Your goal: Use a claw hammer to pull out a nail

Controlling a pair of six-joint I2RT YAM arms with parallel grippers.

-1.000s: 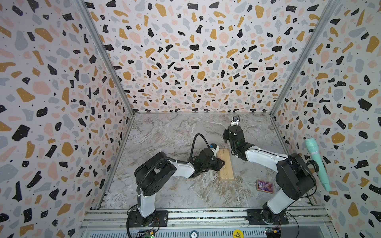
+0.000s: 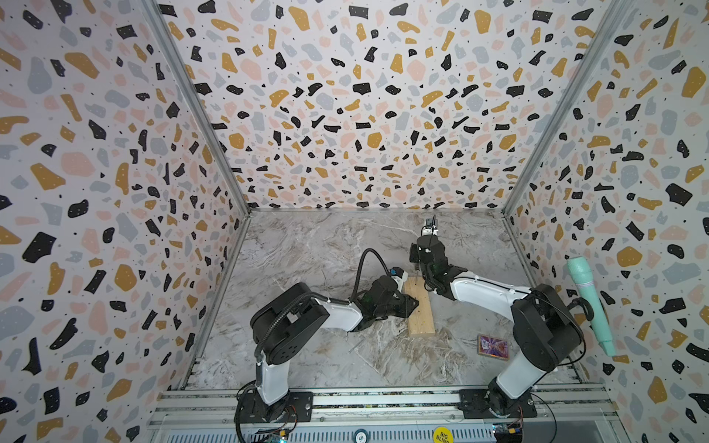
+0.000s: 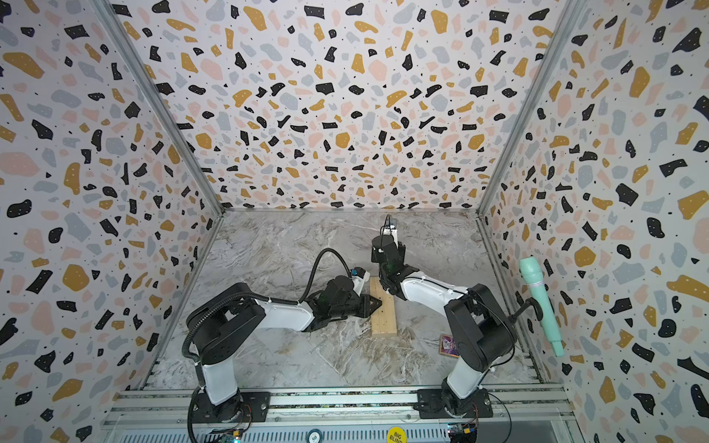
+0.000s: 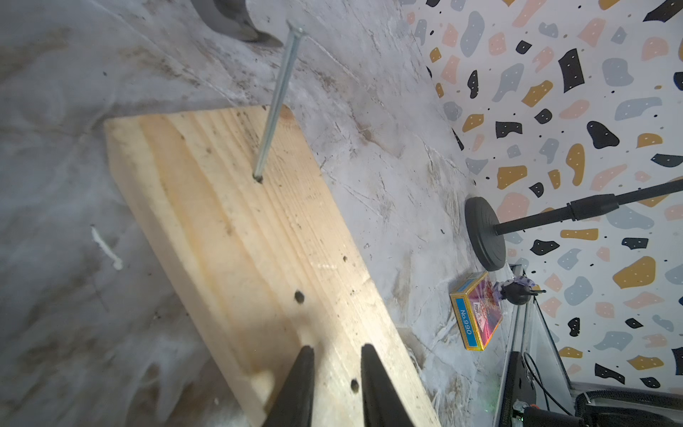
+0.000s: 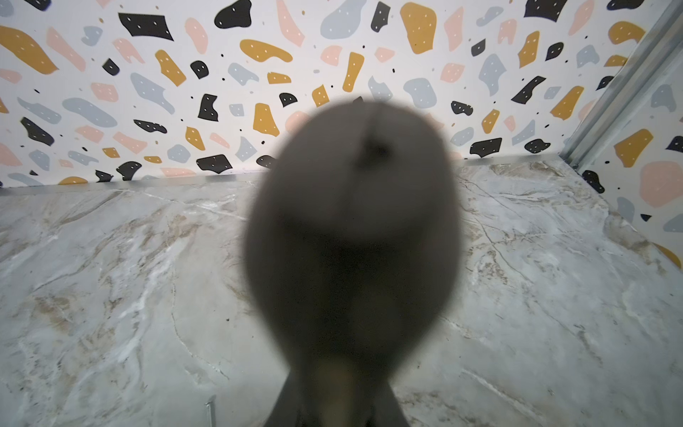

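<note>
A long steel nail [image 4: 276, 106] stands well out of the pale wooden board [image 4: 213, 163], tilted, its head free. My left gripper is shut over the board's top face, near its middle, both fingers above it. At the top of the left wrist view, a dark rounded metal part [image 4: 226, 15], apparently of the hammer, hangs beyond the nail, apart from it. In the right wrist view the large blurred hammer handle [image 5: 355, 185] fills the middle, with my right gripper shut on it. The nail's head [image 5: 210, 411] shows at lower left there. The claw is hidden.
A small card box [image 2: 493, 346] lies on the marble table right of the board. A mint-green tube [image 2: 592, 306] is mounted at the right wall. The table's left half and back are clear.
My right gripper and arm have shifted slightly left, toward the nail's end of the board. The left arm and the board have stayed put.
</note>
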